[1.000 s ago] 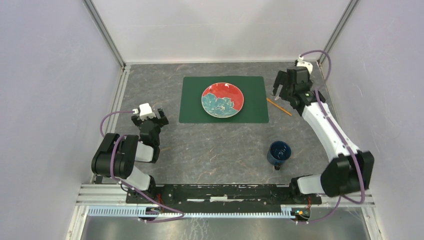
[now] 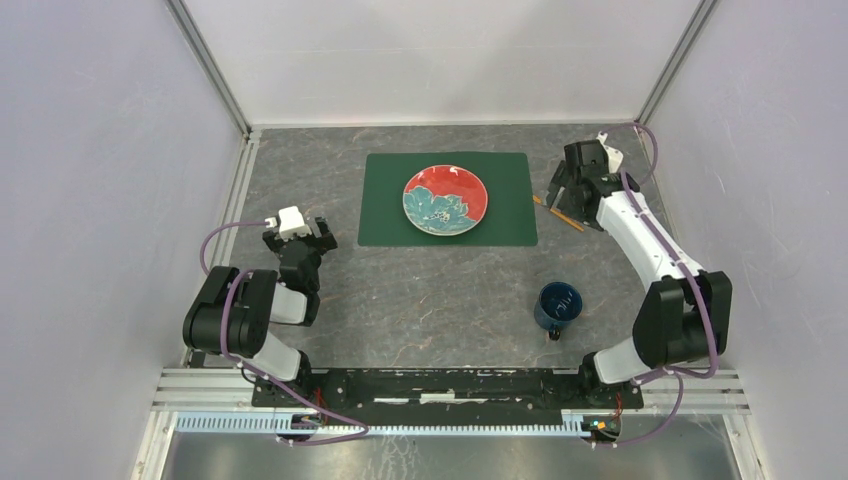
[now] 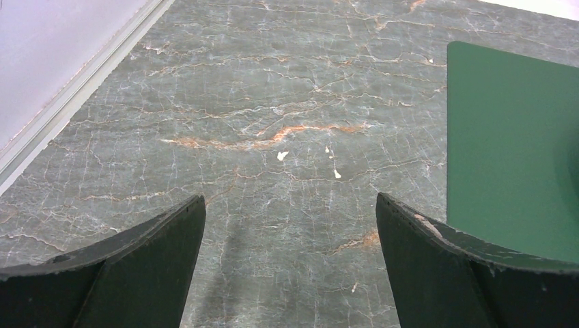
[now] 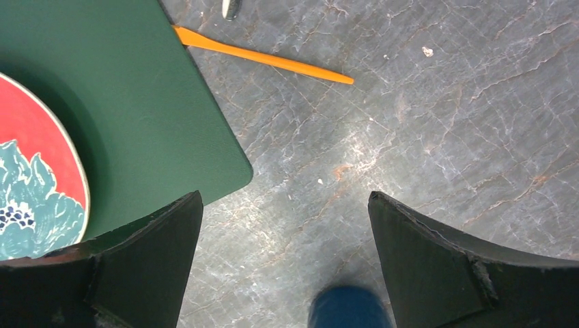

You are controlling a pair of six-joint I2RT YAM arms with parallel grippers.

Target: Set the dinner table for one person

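Note:
A red and teal flowered plate (image 2: 446, 200) rests on the green placemat (image 2: 380, 200). Just off the mat's right edge lies a thin orange utensil (image 4: 266, 59), one end touching the mat's edge. The end of a silvery utensil (image 4: 231, 8) shows above it in the right wrist view; the rest is out of frame there. My right gripper is open and empty; from above, it hangs over the area of these utensils and partly covers them. The left gripper stands open over bare table, left of the mat. A dark blue mug (image 2: 557, 305) stands at the front right.
Walls enclose the table at the left, right and back. Bare tabletop (image 2: 430, 300) stretches in front of the mat, between the left arm and the mug. The mug's handle points to the front edge.
The right gripper came slightly toward the front, staying open near the orange utensil. The left arm, plate and mug have stayed put.

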